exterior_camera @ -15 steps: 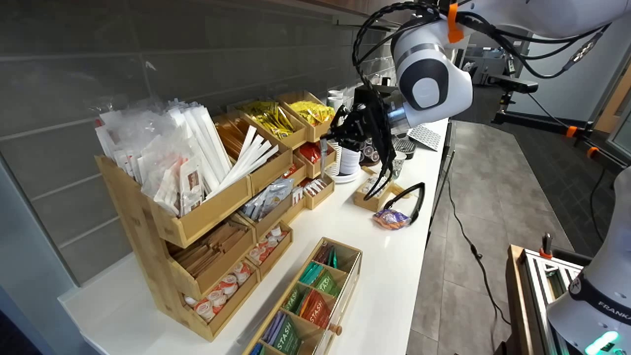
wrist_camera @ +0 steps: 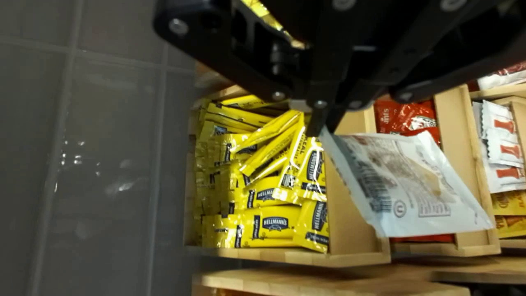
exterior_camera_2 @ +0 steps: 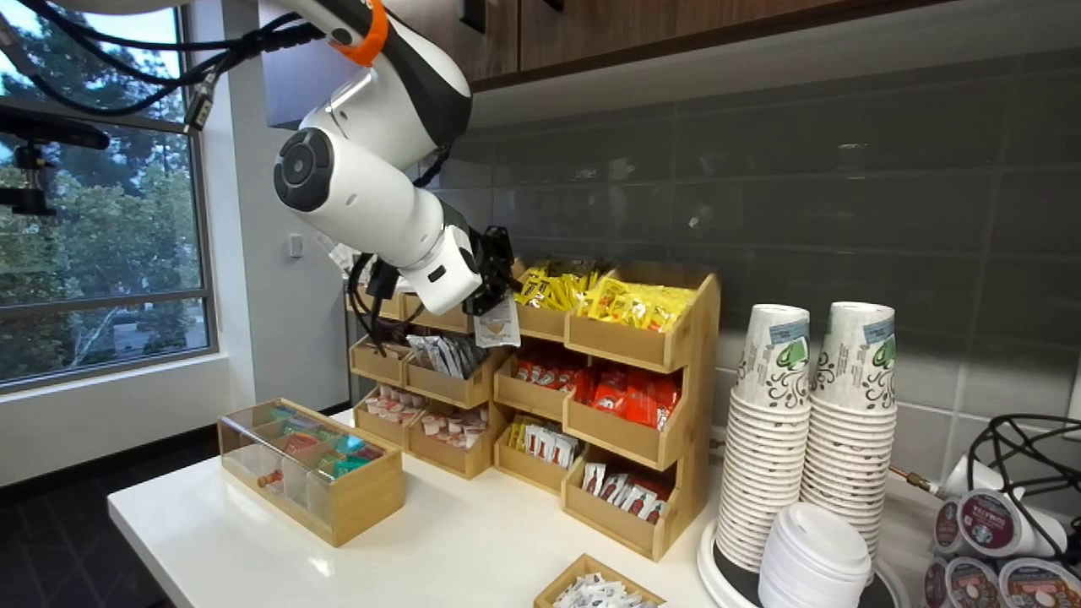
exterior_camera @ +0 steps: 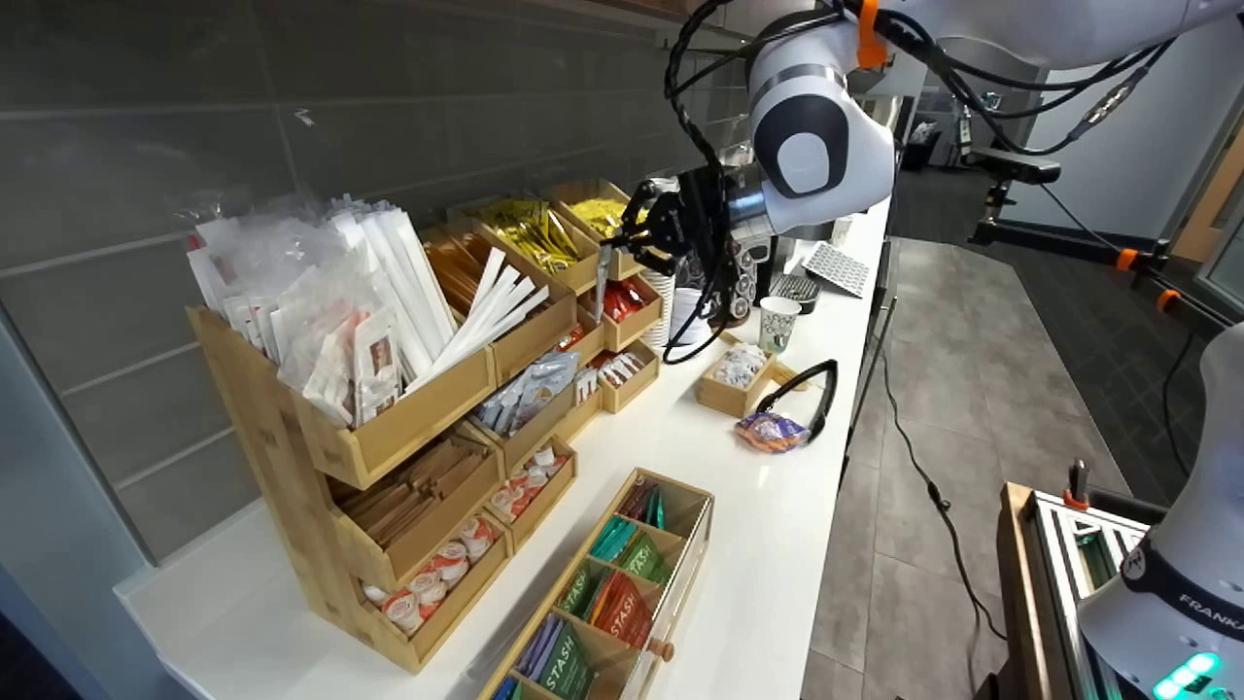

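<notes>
A flat white packet [wrist_camera: 414, 185] with a barcode hangs by one corner from my gripper, whose fingers are shut on it. In exterior view 2 the same packet [exterior_camera_2: 497, 323] dangles below the gripper [exterior_camera_2: 494, 289], in front of the upper bins. Exterior view 1 shows it edge-on as a thin strip [exterior_camera: 603, 284] under the gripper [exterior_camera: 615, 243]. In the wrist view the fingertips are over the front of a wooden bin of yellow Hellmann's packets [wrist_camera: 273, 224].
The tiered wooden rack [exterior_camera_2: 699, 405] holds sugar, red and white packets in its lower bins. Stacked paper cups [exterior_camera_2: 770, 456] stand beside it. A tea box [exterior_camera_2: 309, 471] sits on the white counter, which is clear in front. A tiled wall [wrist_camera: 108, 148] is close behind the bins.
My arm and gripper have moved slightly left and up in exterior view 1, carrying the packet a short way beside the top tier.
</notes>
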